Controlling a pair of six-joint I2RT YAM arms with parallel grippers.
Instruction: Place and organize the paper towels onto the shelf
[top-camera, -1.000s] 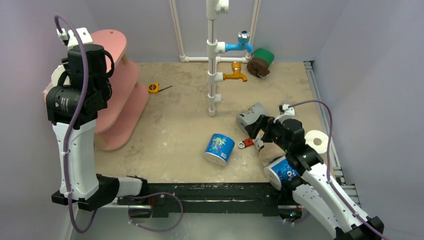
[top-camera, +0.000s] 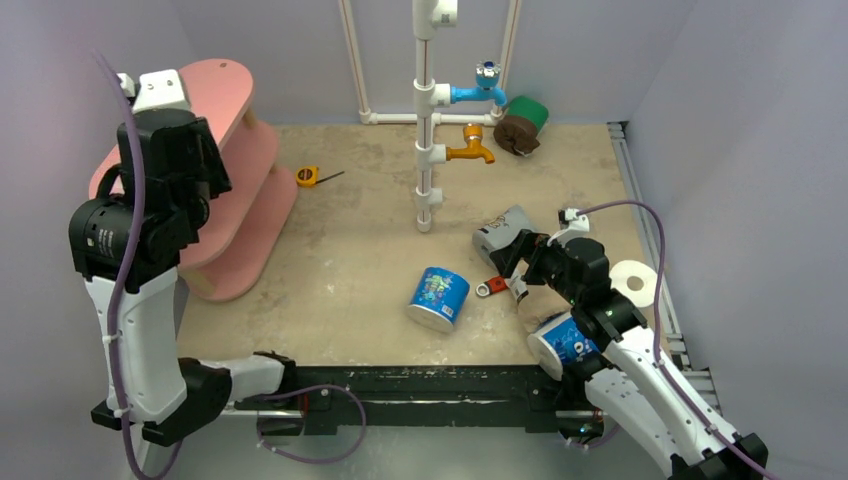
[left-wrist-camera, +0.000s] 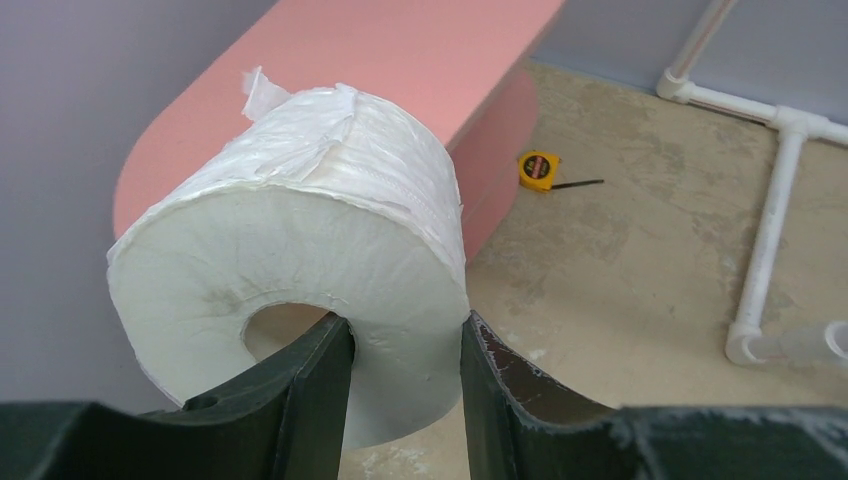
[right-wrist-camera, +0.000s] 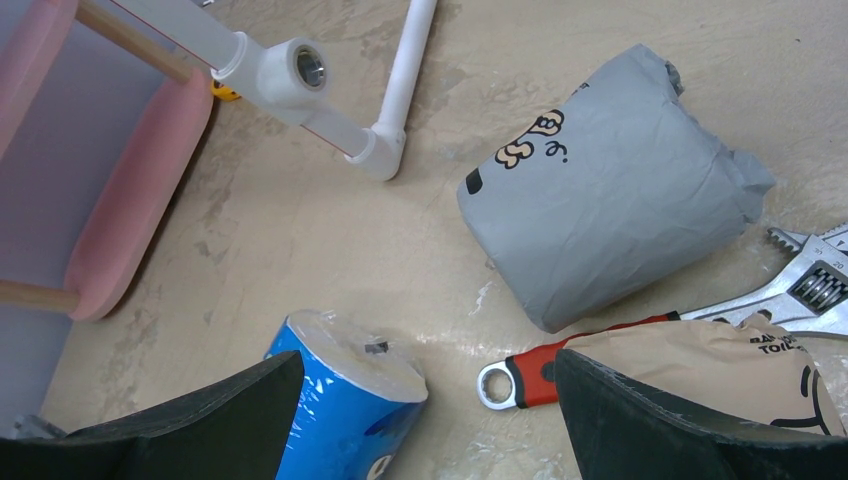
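A white paper towel roll (left-wrist-camera: 220, 250) hangs at the pink shelf (top-camera: 240, 230), with my left gripper shut on its rim. In the top view the arm hides it. My right gripper is open above the table, between a blue-wrapped roll (right-wrist-camera: 345, 410) and a tan-wrapped package (right-wrist-camera: 690, 365), holding nothing. A grey package (right-wrist-camera: 610, 190) lies just beyond. Another blue roll (top-camera: 575, 340) lies near the right front corner, beside a white roll (top-camera: 632, 275).
A standing white pipe (top-camera: 423, 180) with taps is at the middle back. A tape measure (top-camera: 307, 176) lies by the shelf. A wrench (right-wrist-camera: 530, 372) lies under the tan package. The left middle of the table is clear.
The left arm has moved slightly left and toward the front over the shelf, its wrist turned. The right arm and table items are unchanged.
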